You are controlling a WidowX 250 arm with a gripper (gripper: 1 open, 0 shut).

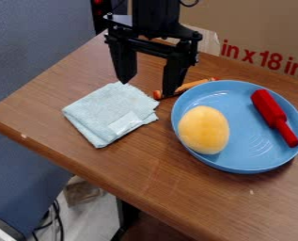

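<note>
My black gripper hangs open over the table, its two fingers spread with nothing visible between them. The right finger is just left of an orange stick-like object, partly covering it. A folded pale cloth lies below and left of the gripper. To the right a blue plate holds a yellow rounded object and a red object with a narrower handle-like end.
The wooden table has its front-left edge running diagonally, with floor and cables below. A cardboard box stands behind. Bare wood lies left of the cloth and in front of the plate.
</note>
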